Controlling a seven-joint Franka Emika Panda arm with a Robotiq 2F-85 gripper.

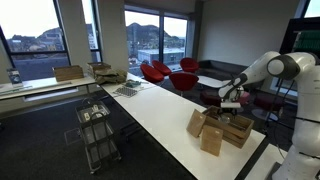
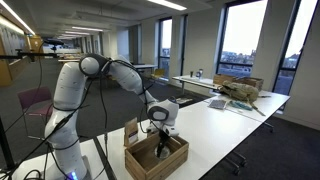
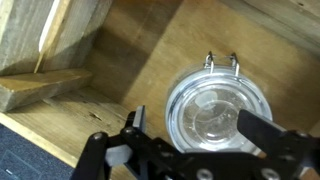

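A clear glass jar with a wire clasp (image 3: 212, 108) stands inside the wooden box (image 2: 135, 166), seen from above in the wrist view. My gripper is over the jar, its two dark fingers wide apart on either side of the jar's outline. It is open, and nothing shows clamped between the fingers. In the second exterior view the gripper (image 2: 160, 140) points down into the box, with the jar (image 2: 162, 152) just below it. How far the fingertips are above the jar cannot be told.
Box walls (image 3: 45, 90) rise close around the gripper. Cardboard flaps (image 1: 211, 139) stick out from the box over the white table (image 1: 150, 110), whose long middle is clear. A trolley (image 1: 97, 130) stands on the floor beyond the table's edge.
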